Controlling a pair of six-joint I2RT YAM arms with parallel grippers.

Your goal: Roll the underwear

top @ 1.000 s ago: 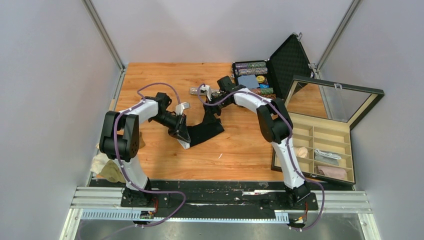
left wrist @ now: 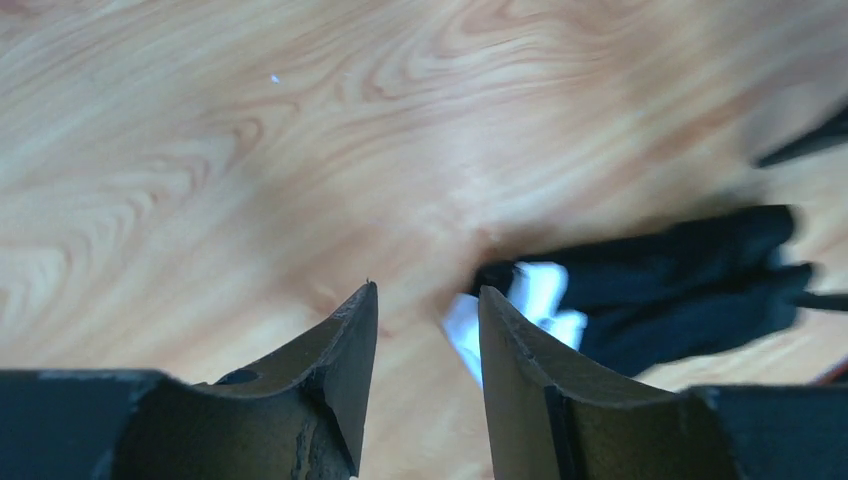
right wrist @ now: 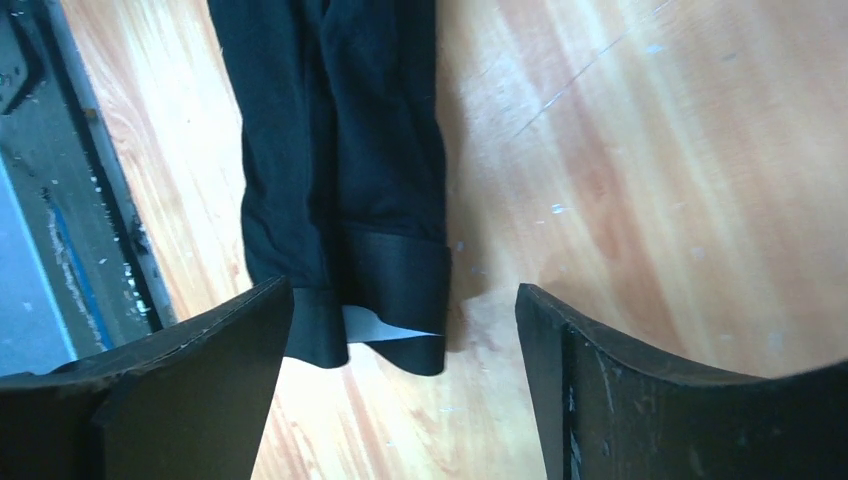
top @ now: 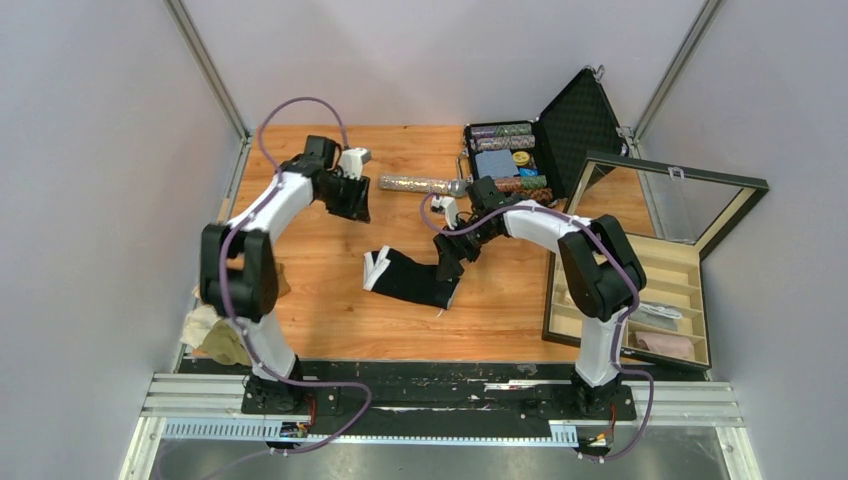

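The black underwear point(top: 408, 280) with a white band lies folded into a long strip on the wooden table, white at its left end. My left gripper point(top: 355, 208) is raised above and left of it, fingers point(left wrist: 340, 370) part open with nothing between; its wrist view is blurred. My right gripper point(top: 450, 260) hovers over the cloth's right end, fingers apart; in the right wrist view the cloth's dark end point(right wrist: 390, 280) lies between and beyond the fingers, not visibly held.
A patterned roll point(top: 410, 185) lies behind, beside an open black case point(top: 580, 120). An open glass-lidded organiser point(top: 670, 290) fills the right. Loose cloths point(top: 228, 345) sit at left. Bare table surrounds the underwear.
My left gripper has lifted away from the white end toward the back. My right gripper has moved right and toward the front; the underwear's right end has shifted frontward.
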